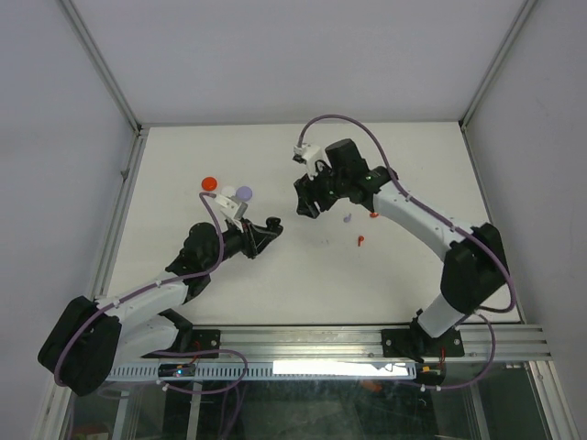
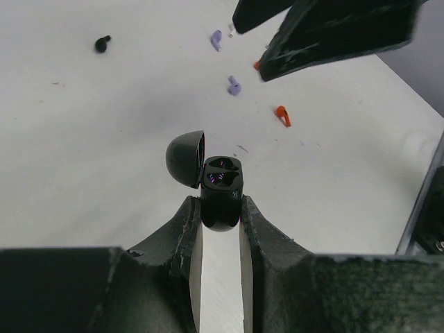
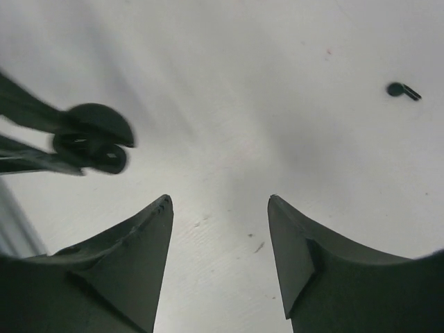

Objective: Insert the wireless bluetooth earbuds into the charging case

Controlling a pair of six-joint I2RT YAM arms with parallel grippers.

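My left gripper is shut on the black charging case (image 2: 220,191), whose domed lid (image 2: 182,158) stands open, with dark wells in the base; whether earbuds sit in them I cannot tell clearly. In the top view that gripper (image 1: 266,234) is left of centre over the white mat. My right gripper (image 1: 307,202) stands open above and right of the case, apart from it, with nothing seen between its fingers in the right wrist view, where the case (image 3: 90,142) is blurred at left.
The mat (image 1: 303,284) carries small scattered pieces: a red disc (image 1: 209,183), a lilac disc (image 1: 244,192), a red piece (image 1: 360,240), a purple piece (image 2: 234,87) and a small black piece (image 2: 101,44). Most of the mat's middle is clear.
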